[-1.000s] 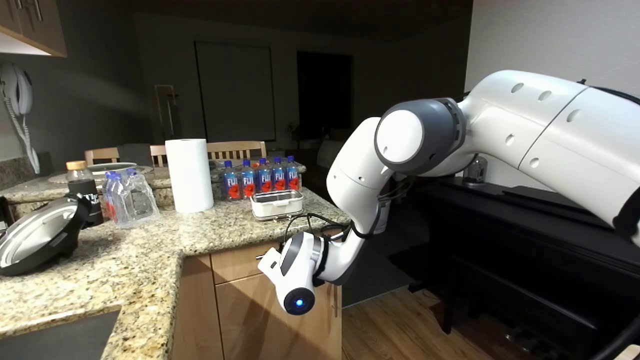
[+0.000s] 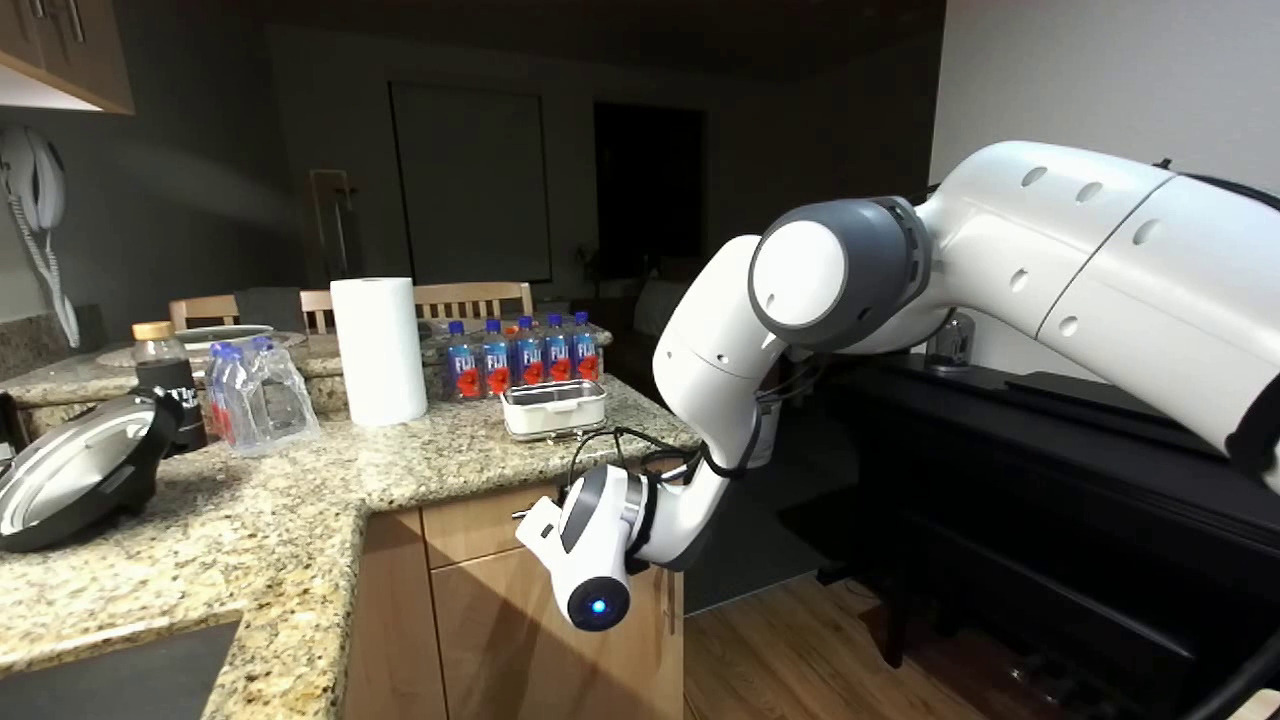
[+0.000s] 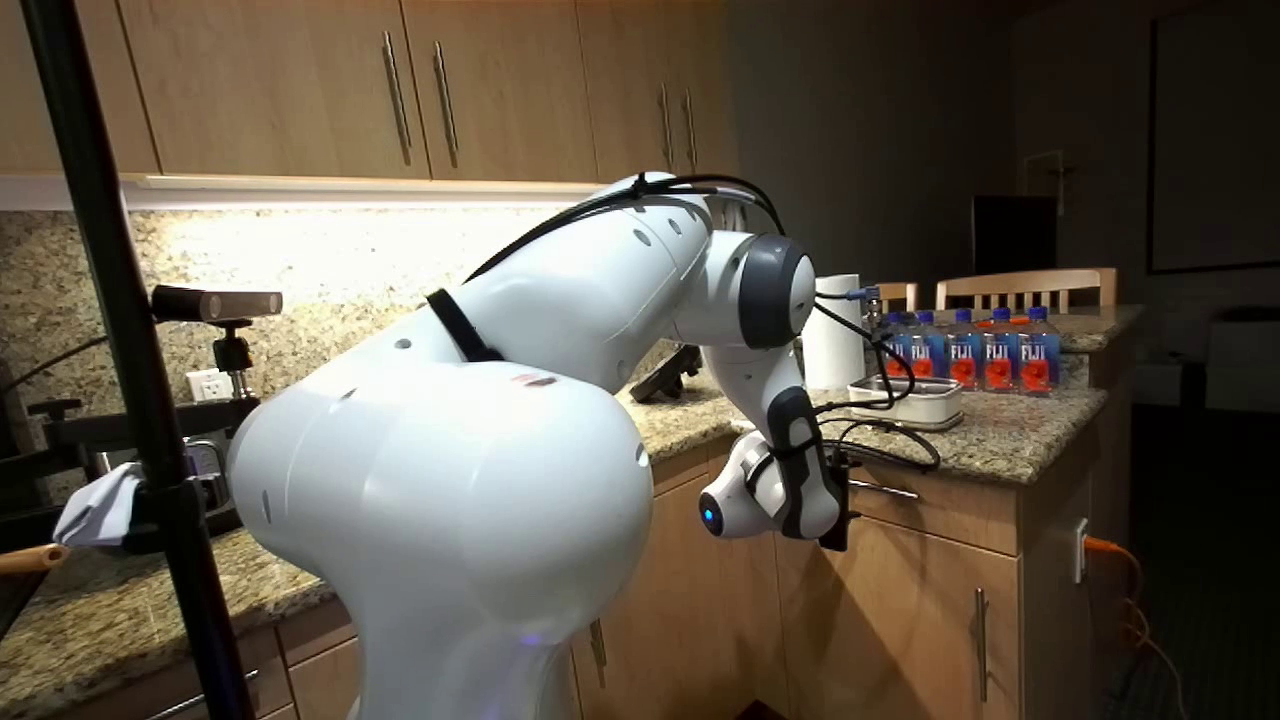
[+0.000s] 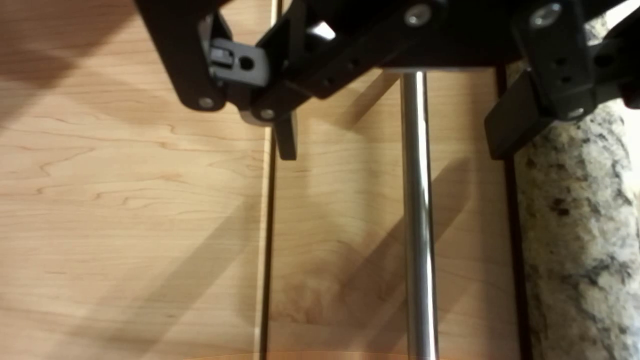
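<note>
My gripper is open, facing the front of a wooden drawer (image 4: 342, 240) under the counter. Between its widely parted fingers runs a straight metal bar handle (image 4: 420, 240), and the wrist view shows a gap on either side of it. From outside, the handle (image 3: 884, 490) and drawer front (image 3: 942, 510) show just beyond my wrist, below the counter's edge. The drawer sits flush with the cabinet. In exterior view 1 the hand itself hides the fingers and most of the handle.
On the granite counter (image 2: 462, 462) stand a white container (image 2: 554, 409), several water bottles (image 2: 528, 356) and a paper towel roll (image 2: 379, 350). A cabinet door (image 3: 900, 612) lies below the drawer. The counter's stone edge (image 4: 579, 228) is close beside one finger.
</note>
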